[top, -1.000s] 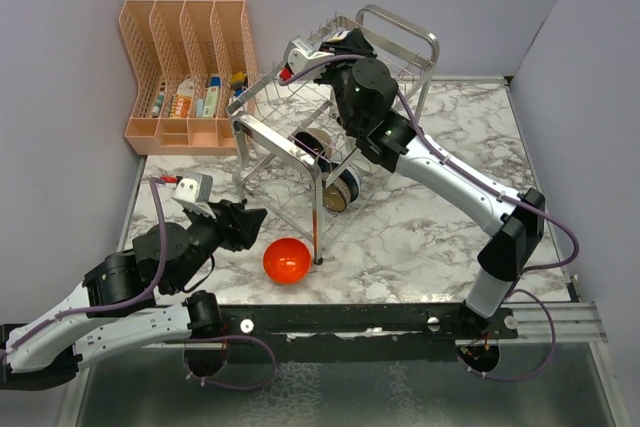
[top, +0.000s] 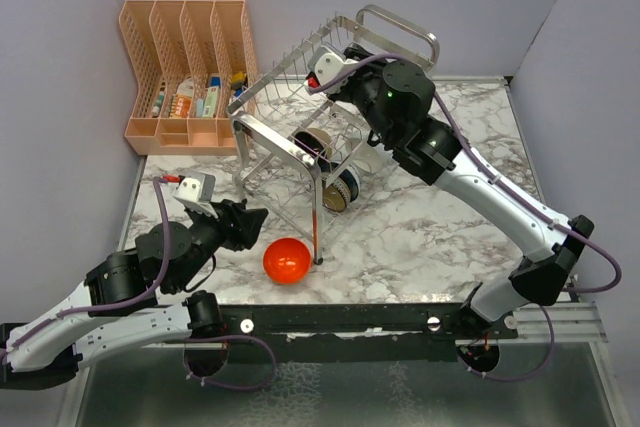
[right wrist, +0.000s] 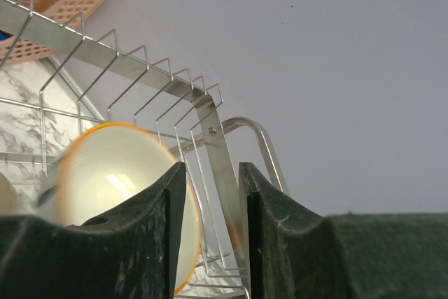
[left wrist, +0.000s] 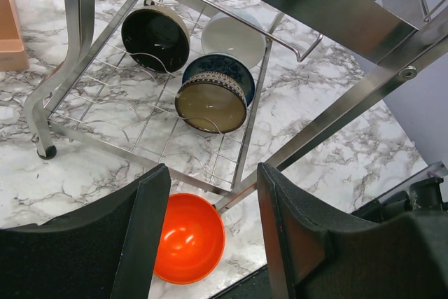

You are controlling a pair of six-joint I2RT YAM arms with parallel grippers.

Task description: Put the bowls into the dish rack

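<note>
An orange bowl (top: 287,261) lies on the marble counter before the metal dish rack (top: 285,147). Several bowls sit on the lower tier, including a black one (left wrist: 154,36), a white one (left wrist: 231,37) and a patterned one (left wrist: 210,106). My left gripper hangs open, empty, left of the rack. My right gripper is over the upper tier; in its wrist view a cream bowl (right wrist: 133,167) with an orange rim is behind the left finger, among the wires, and the fingertips (right wrist: 248,180) stand part open, the bowl's rim and part of the rack visible between them.
A peach divided organizer (top: 150,37) holding small items stands at the back left. Bare counter (top: 470,247) lies right of the rack and at the front left. Grey walls enclose the sides and back.
My right arm has moved rightward in the top view, its elbow shifting toward the right and down. My left arm and the orange bowl on the counter have stayed put.
</note>
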